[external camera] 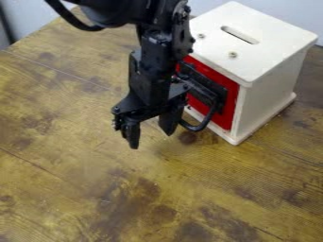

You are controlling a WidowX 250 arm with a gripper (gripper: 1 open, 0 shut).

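My black gripper (151,129) hangs open in the middle of the camera view, pointing down at the wooden table, with nothing seen between its fingers. It stands just left of a white box (259,90) that has a slot and screws on top. The box's red front panel (222,114) faces me and is partly hidden behind the arm and gripper.
The wooden table (76,170) is clear to the left and in front. The box takes up the upper right. A pale edge shows at the top left corner.
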